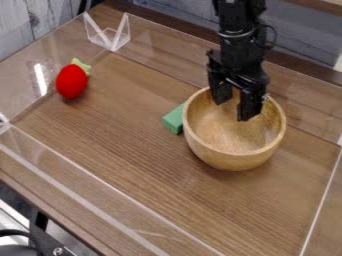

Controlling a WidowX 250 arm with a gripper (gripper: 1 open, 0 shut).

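Note:
My gripper (234, 90) reaches down from the top centre, its black fingers apart at the back half of a large beige oval bowl (234, 140). The bowl's floor looks bare where visible; whether anything lies between the fingers I cannot tell. A green block (174, 117) lies against the bowl's left side, partly behind it.
A red oval object (72, 82) with a small green piece behind it sits at the far left. A clear wire-like item (104, 30) lies at the upper left. The wooden table (120, 170) is bare at the front and centre-left.

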